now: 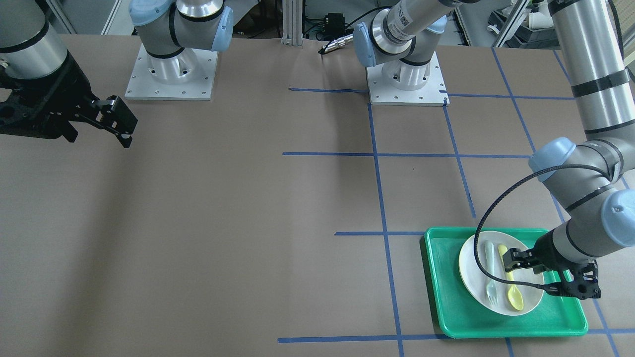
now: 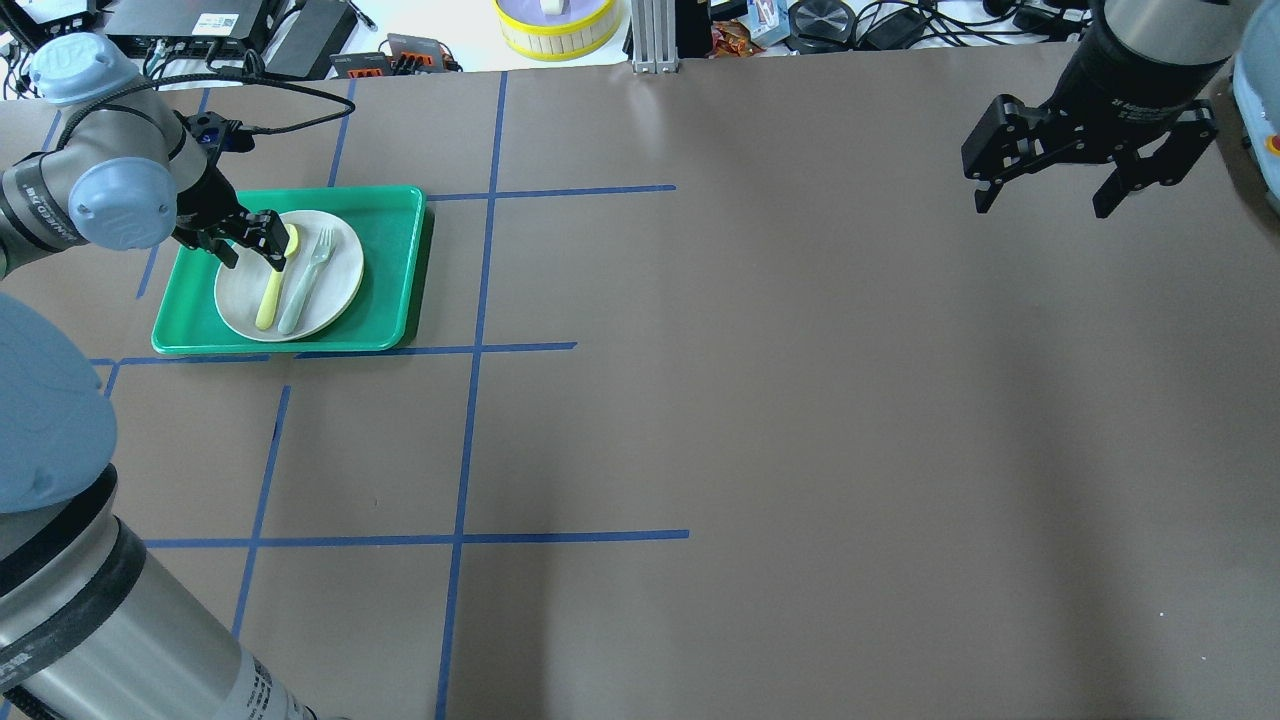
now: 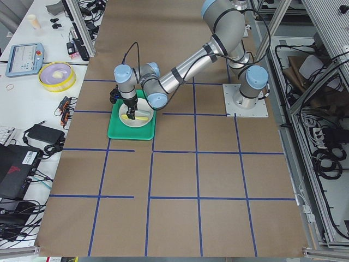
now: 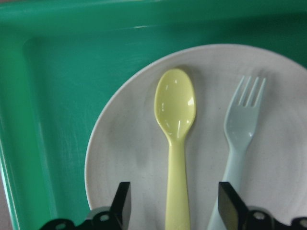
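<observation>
A green tray (image 1: 446,309) holds a white plate (image 4: 124,158) with a pale yellow spoon (image 4: 175,110) and a pale blue fork (image 4: 240,124), lying side by side. My black gripper is low over the plate, its fingers apart on either side of the spoon's handle with nothing held. The right finger is at the fork's handle in the wrist view; whether it touches cannot be told. In the front view the gripper partly hides the handle of the spoon only.
A second black gripper (image 1: 104,122) hangs at the left of the front view, well away from the tray. Other arm bases (image 1: 169,89) stand at the back. The taped tabletop (image 2: 780,396) between is clear.
</observation>
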